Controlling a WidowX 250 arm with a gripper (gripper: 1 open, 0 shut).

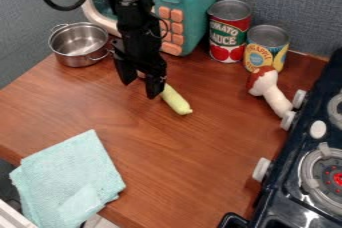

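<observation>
My black gripper [147, 80] is low over the wooden counter, just at the upper end of a pale yellow corn cob [177, 100]. The cob lies tilted on the counter, its lower end toward the front right. The fingers are dark and overlap the cob's top, so whether they hold it cannot be told.
A steel pot [79, 48] stands at left, a teal toy microwave [186, 2] behind me, two cans [229, 34] at back right. A white-and-red toy [266, 90] lies beside the black stove [315, 166]. A light blue cloth [67, 177] lies front left; the counter's middle is clear.
</observation>
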